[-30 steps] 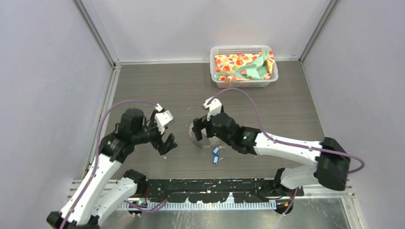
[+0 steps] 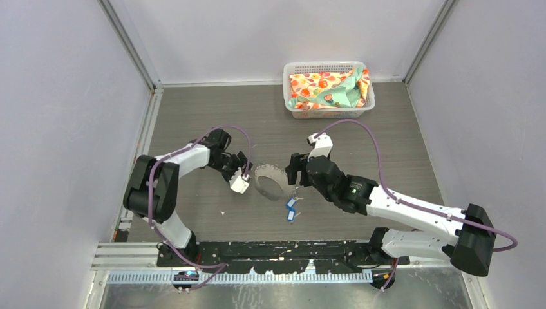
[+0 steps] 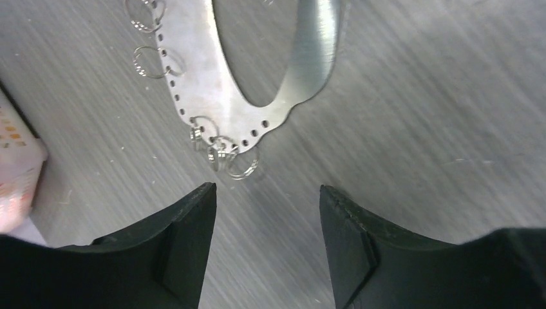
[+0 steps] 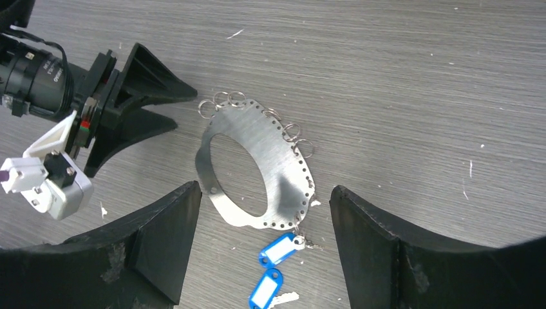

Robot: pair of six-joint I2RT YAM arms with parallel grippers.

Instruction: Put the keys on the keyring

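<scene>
A curved metal plate with several small rings along its holed edges lies flat on the table. My left gripper is low beside one ringed corner, its fingers apart with nothing between them. Two blue key tags with keys lie just below the plate, toward the robot. My right gripper hangs higher, to the right of the plate in the top view, its fingers apart and empty.
A white basket of patterned cloth stands at the back right. The bare table is otherwise clear at the back left and right, walled on three sides.
My left gripper has moved from the front left down toward the plate's left end. My right gripper has moved rightward, away from over the plate. Plate and keys lie as before.
</scene>
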